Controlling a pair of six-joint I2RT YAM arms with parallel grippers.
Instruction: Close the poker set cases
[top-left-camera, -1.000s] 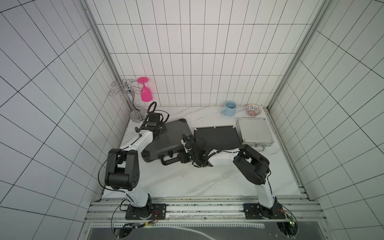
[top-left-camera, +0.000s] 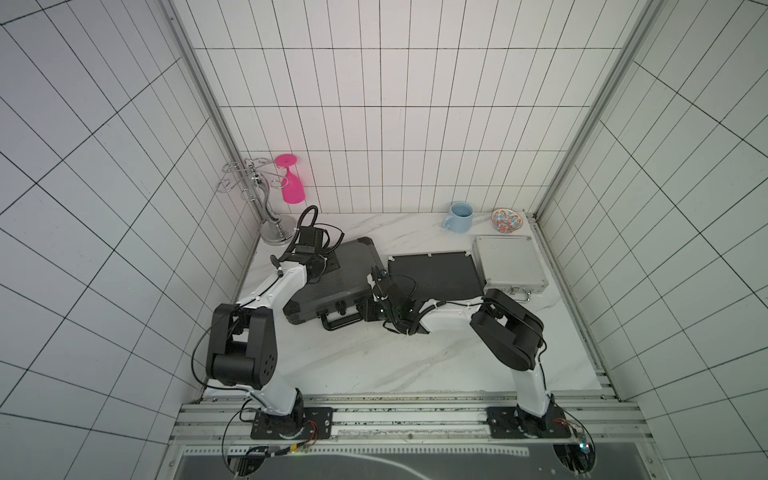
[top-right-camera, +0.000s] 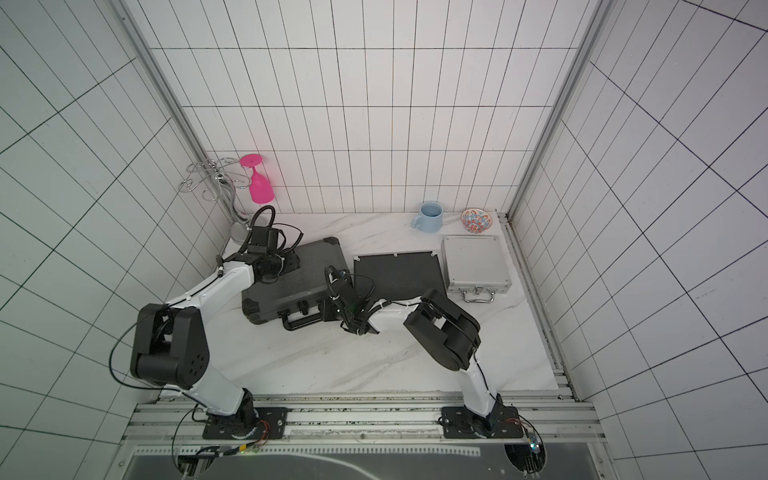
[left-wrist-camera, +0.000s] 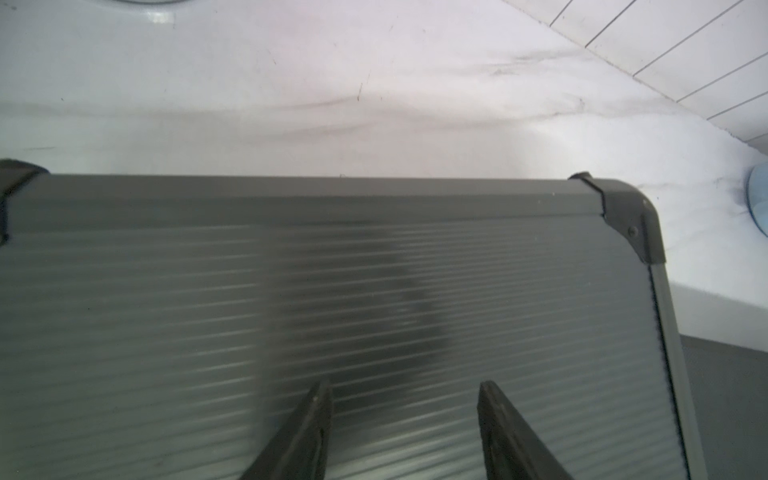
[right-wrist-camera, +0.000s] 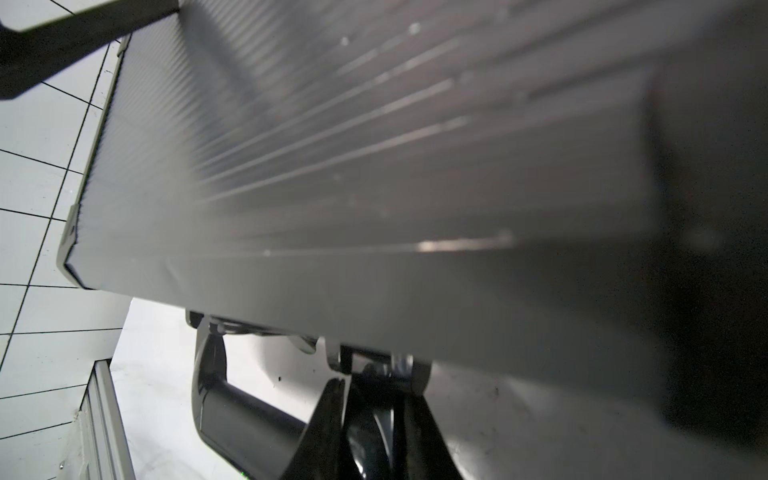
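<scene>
A large black ribbed poker case (top-left-camera: 356, 262) lies on the left half of the table, lid down, carry handle (top-left-camera: 344, 321) at the front. Over its lid, in the left wrist view, my left gripper is open, fingers well apart with nothing between them. At the front edge, my right gripper is shut on a dark glossy part at the near end of the handle; that it is the handle itself is hard to be sure of. On the right, a silver case (top-left-camera: 510, 260) sits with its lid down. Between them lies a flat black panel (top-left-camera: 436, 274).
Behind the cases stand a blue mug (top-left-camera: 458, 217) and a patterned bowl (top-left-camera: 506, 220). A metal stand (top-left-camera: 276, 230) with a pink glass (top-left-camera: 293, 189) occupies the back left corner. The front strip of the table (top-left-camera: 368, 364) is free.
My left gripper has shifted slightly right and toward the front over the black case. The right gripper has moved a little right along the case's front edge.
</scene>
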